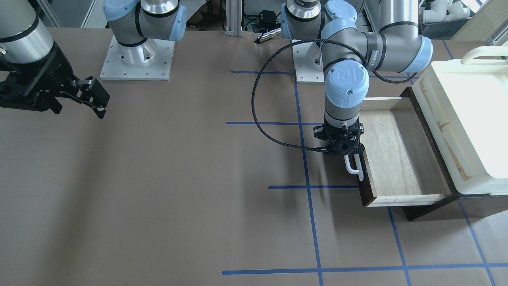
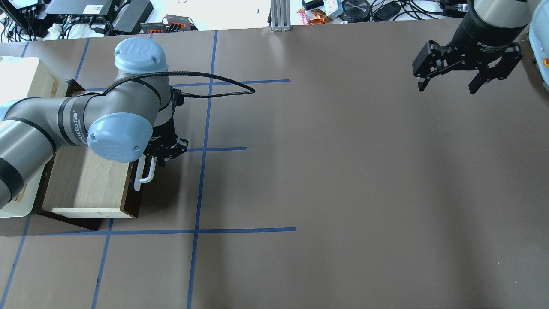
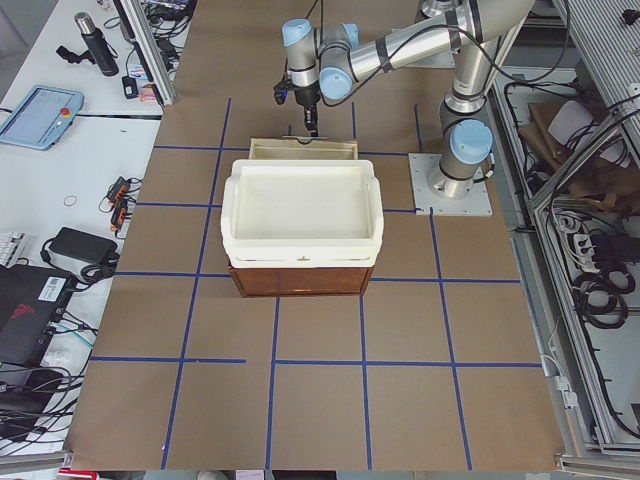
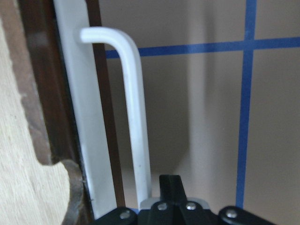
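Note:
A wooden drawer [image 1: 400,152] stands pulled out of a dark cabinet [image 1: 428,209] with a white plastic tray [image 1: 476,124] on top. On its dark front is a white bar handle [image 4: 137,117], also seen in the top view [image 2: 149,175]. My gripper [image 1: 347,147] is low at the drawer front, by the handle; in the left wrist view its black fingertips reach the handle's lower end. Whether the fingers are open or shut does not show clearly.
Another arm's black gripper [image 2: 463,72] is at the far left in the front view. The taped table [image 1: 190,190] in front of the drawer is clear.

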